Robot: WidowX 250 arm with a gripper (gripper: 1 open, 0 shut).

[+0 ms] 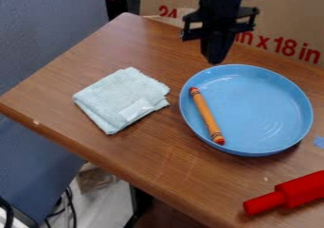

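Observation:
An orange crayon-like stick (pixel 207 115) with a red end lies inside a blue plate (pixel 263 109), along its left side. My black gripper (pixel 214 54) hangs above the table just behind the plate's back edge, pointing down; whether its fingers are open or shut is unclear. A folded pale cloth (pixel 120 99) lies on the table left of the plate. A red rolling pin (pixel 291 192) lies at the front right, partly out of frame.
The wooden table (pixel 89 66) has free room at the back left and front middle. A cardboard panel (pixel 285 24) stands at the back right. A small blue piece (pixel 319 142) sits at the right edge.

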